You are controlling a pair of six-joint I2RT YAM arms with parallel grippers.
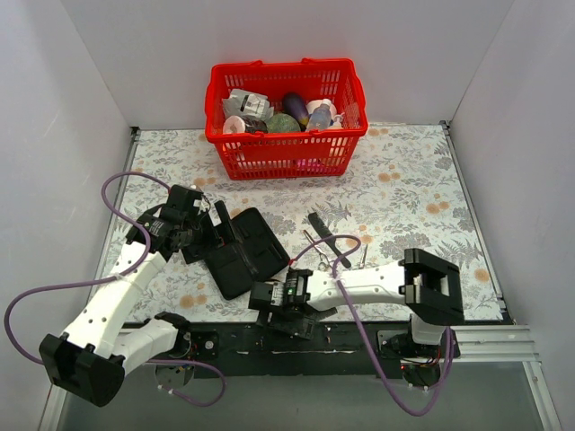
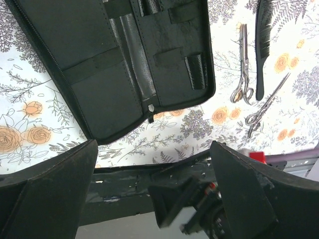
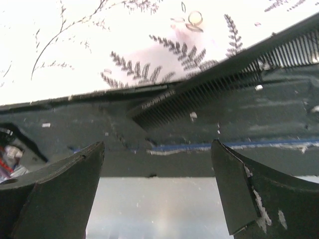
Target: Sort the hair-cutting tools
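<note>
An open black leather case (image 2: pixel 99 69) lies empty-looking on the floral mat. A black comb (image 2: pixel 262 50) and two pairs of silver scissors (image 2: pixel 243 84) (image 2: pixel 264 109) lie right of it. In the right wrist view another black comb (image 3: pixel 194 94) lies over the mat's dark front edge, between and above the fingers of my open right gripper. My open left gripper hangs over the case's left side in the top view, holding nothing.
A red basket (image 1: pixel 284 154) full of assorted items stands at the back. The mat's back right (image 1: pixel 413 180) is clear. Grey walls bound both sides.
</note>
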